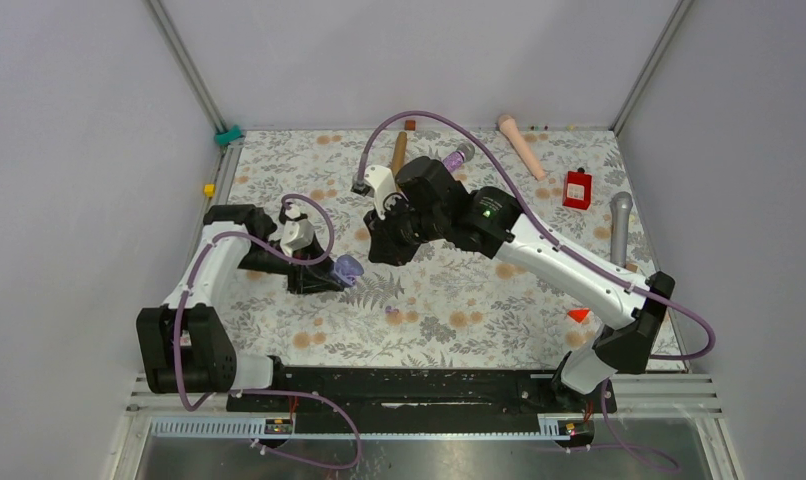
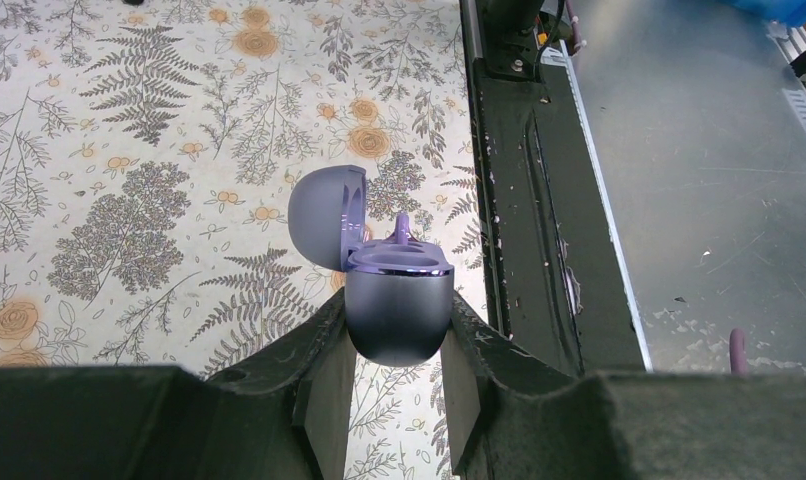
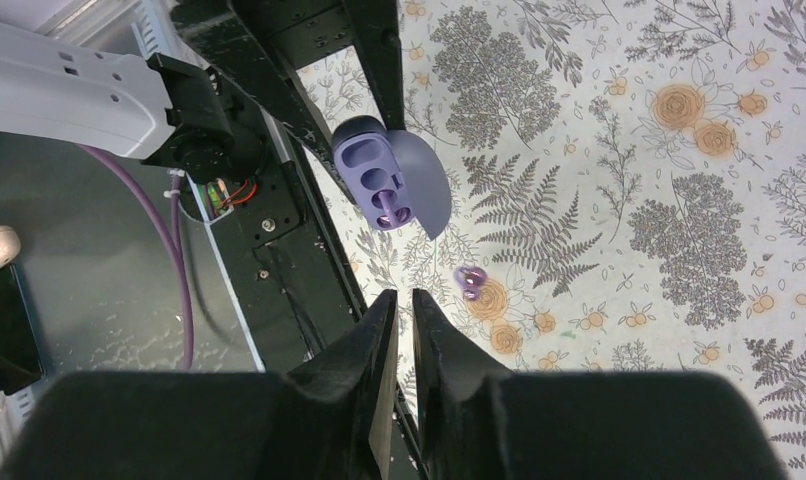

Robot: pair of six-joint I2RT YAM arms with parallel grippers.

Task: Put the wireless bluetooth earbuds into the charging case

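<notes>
The purple charging case [image 2: 399,310] is gripped at its base by my left gripper, its rounded lid [image 2: 324,218] standing open. In the right wrist view the case [image 3: 364,160] shows its recesses, and a thin purple post rises from one; whether it belongs to an earbud I cannot tell. My right gripper is below and right of the case there, fingertips close together, only a narrow gap between them and nothing in it. A small, blurred purple earbud [image 3: 470,280] is apart from those fingers, on or just above the table; the top view shows it as a speck [image 1: 391,309].
A brown stick [image 1: 399,152], a purple bottle [image 1: 459,157], a tan handle [image 1: 521,147], a red box [image 1: 577,189] and a grey tool [image 1: 620,227] lie toward the back and right. The patterned table [image 1: 459,345] is mostly clear near its front middle.
</notes>
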